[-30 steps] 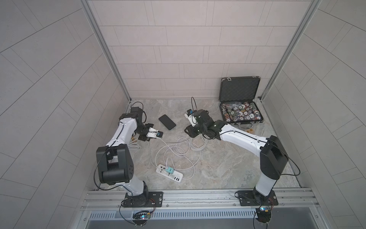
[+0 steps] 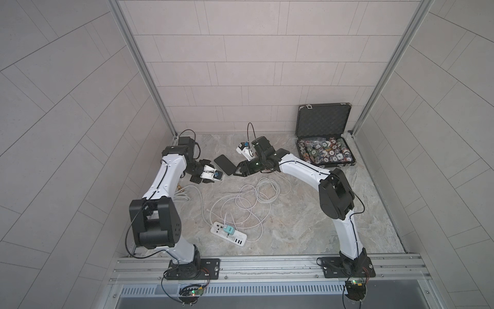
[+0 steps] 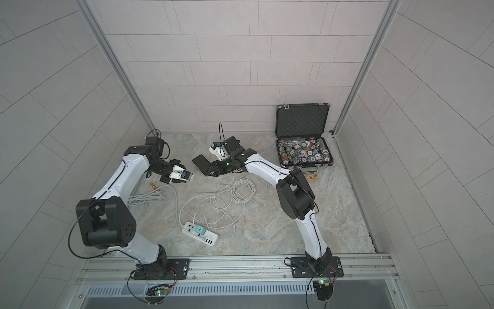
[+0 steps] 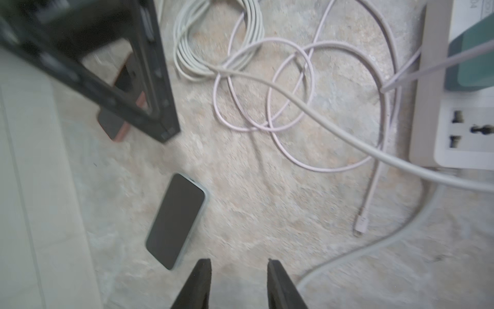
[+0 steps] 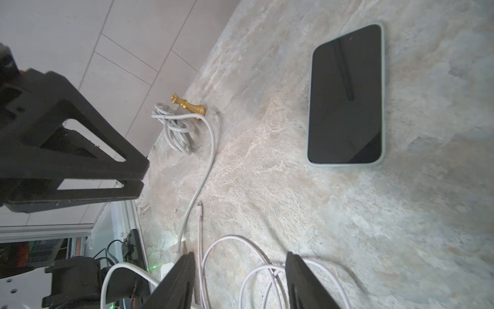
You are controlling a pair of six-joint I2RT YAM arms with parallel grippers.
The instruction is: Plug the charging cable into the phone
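The dark phone (image 5: 344,97) lies flat on the marble floor (image 5: 422,206) between my two grippers. A white cable's plug (image 4: 361,222) lies loose below the coils in the left wrist view; it also shows left of the phone in the right wrist view (image 5: 199,209). My left gripper is open above the floor, nothing between its fingers, down and right of the phone (image 4: 175,220) in that view. My right gripper is open, its fingers empty, beside the phone, which is above and right of them in its view.
A power strip (image 2: 218,230) with a teal adapter (image 2: 229,228) lies at the front amid coiled cables. A gold chess piece (image 5: 190,107) lies by the left wall. An open case of chips (image 2: 325,150) stands back right. The front right floor is clear.
Over the last second my right arm has moved left, toward the phone. My left gripper moved toward the back right over the last second.
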